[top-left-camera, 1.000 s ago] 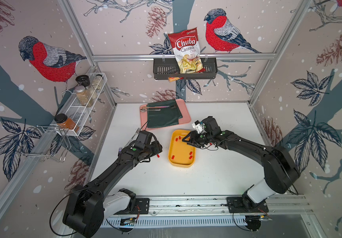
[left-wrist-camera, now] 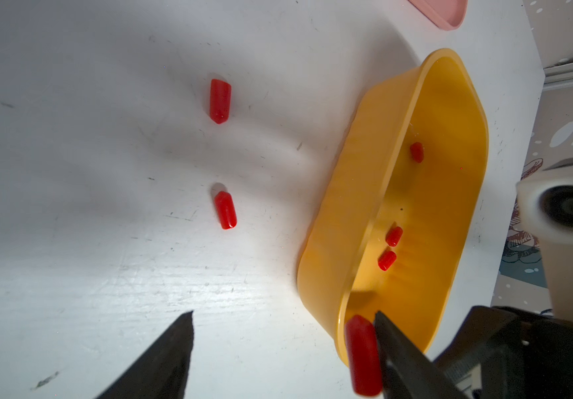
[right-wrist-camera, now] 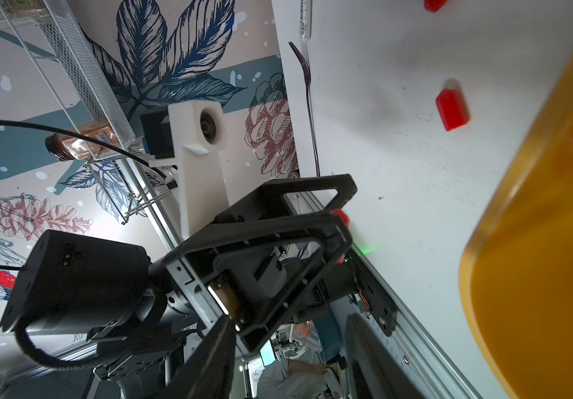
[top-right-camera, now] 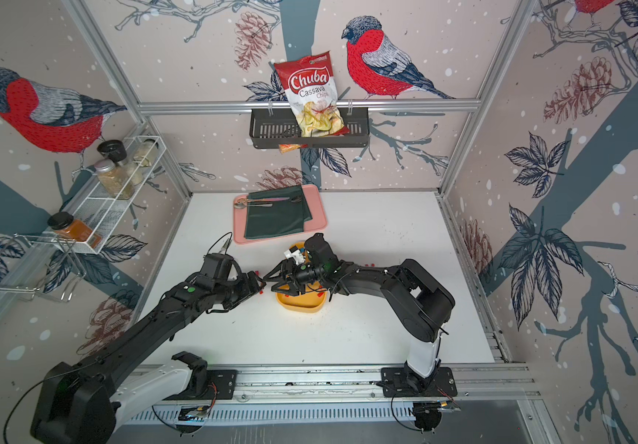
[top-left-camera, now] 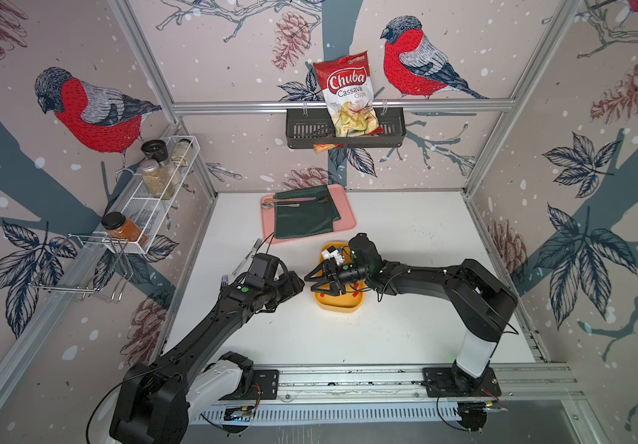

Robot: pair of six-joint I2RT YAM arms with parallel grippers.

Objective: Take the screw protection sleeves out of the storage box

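Note:
The yellow storage box (left-wrist-camera: 329,246) stands mid-table. Inside it, the left wrist view shows red screw protection sleeves, one (left-wrist-camera: 416,152) toward the far end and two (left-wrist-camera: 394,236) close together. Two more sleeves, one (left-wrist-camera: 220,101) farther back and one (left-wrist-camera: 225,210) nearer, lie on the table left of the box. My left gripper is open beside the box; a large-looking red sleeve (left-wrist-camera: 364,359) shows against its right-hand finger, and whether it clings there is unclear. Open too, my right gripper hangs over the box, pointing left and hiding much of it.
Both grippers' tips are close together in the top views. A pink tray (top-left-camera: 345,203) with a dark cloth (top-left-camera: 304,218) lies behind; a fork (right-wrist-camera: 307,73) lies at the left. Table to the front is clear, but red sleeves lie to the right of the box.
My right gripper has moved left across the box, close to the left gripper, and now covers much of the box. The left gripper has shifted only slightly.

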